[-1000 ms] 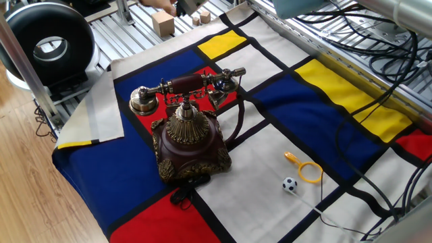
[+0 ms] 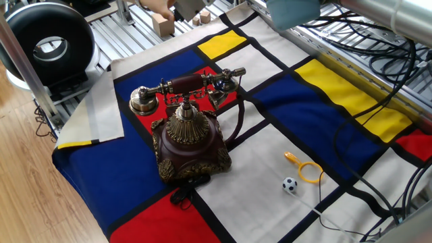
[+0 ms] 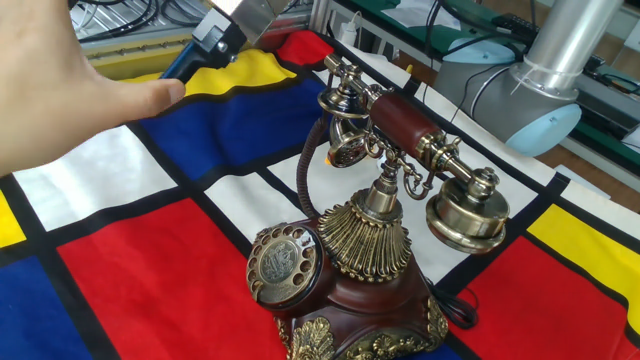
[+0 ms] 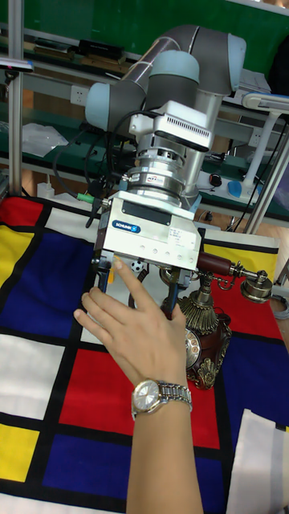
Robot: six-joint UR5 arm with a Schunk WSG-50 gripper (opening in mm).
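An antique-style telephone point(image 2: 190, 138), dark red with brass trim, stands upright on the patterned cloth, its handset point(image 3: 405, 125) resting across the cradle. In exterior view 3 my gripper point(image 4: 137, 295) hangs in front of and left of the phone, its two dark fingers point(image 4: 103, 275) wide apart. A person's hand point(image 4: 144, 330) with a wristwatch reaches up to it and covers part of the space between the fingers; no object shows held there. Exterior view 2 shows one finger point(image 3: 188, 62) beside the person's thumb.
A yellow ring with a handle point(image 2: 310, 171) and a small football point(image 2: 289, 185) on a pale cord lie on the cloth. Black cables point(image 2: 378, 101) hang along the right side. Wooden blocks point(image 2: 163, 25) sit on the slatted metal surface beyond the cloth.
At the top of exterior view 1, the arm's blue-grey joint cap has come slightly lower into the picture. The person's hand there has shifted a little. Phone, ring and ball stay put.
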